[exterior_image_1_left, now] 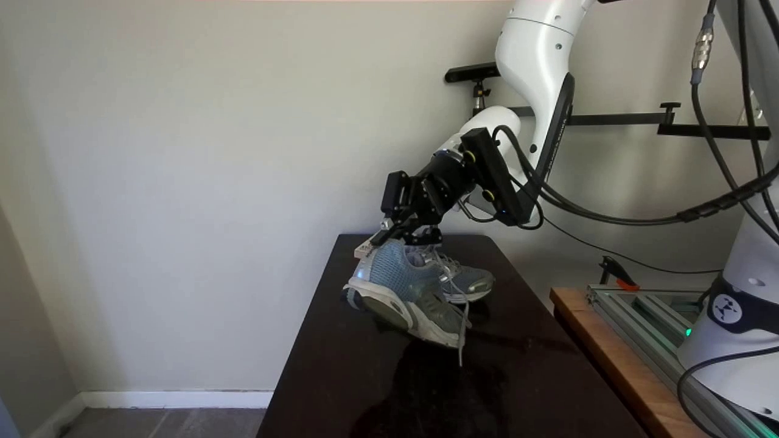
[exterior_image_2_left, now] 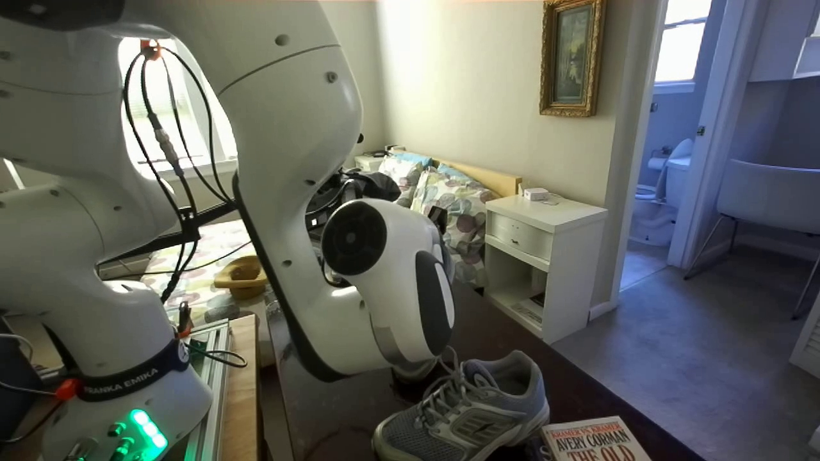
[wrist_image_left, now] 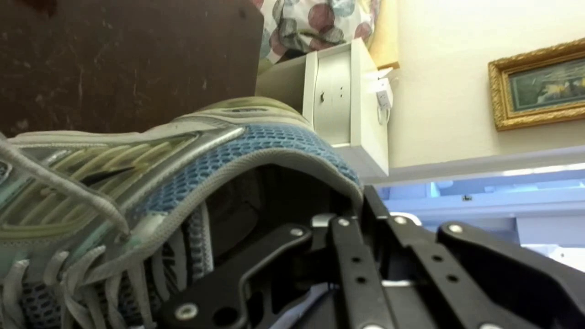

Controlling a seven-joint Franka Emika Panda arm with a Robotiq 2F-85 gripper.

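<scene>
A blue-grey running shoe [exterior_image_1_left: 410,285] hangs tilted above the dark table, its heel up and its toe angled down to the right. My gripper is shut on the rim of the shoe's heel collar; the same shoe [wrist_image_left: 230,148] fills the left of the wrist view, with its opening facing the fingers. Behind it on the table rests a second, matching shoe [exterior_image_1_left: 465,281], partly covered by the first in exterior view 1. In exterior view 2 a grey shoe [exterior_image_2_left: 476,415] shows at the front, while the arm hides the gripper there.
A paperback book [exterior_image_2_left: 596,442] lies by the grey shoe at the table's edge. The near part of the dark table [exterior_image_1_left: 336,387] is bare. Beyond the table stand a white nightstand [exterior_image_2_left: 546,219] and a bed.
</scene>
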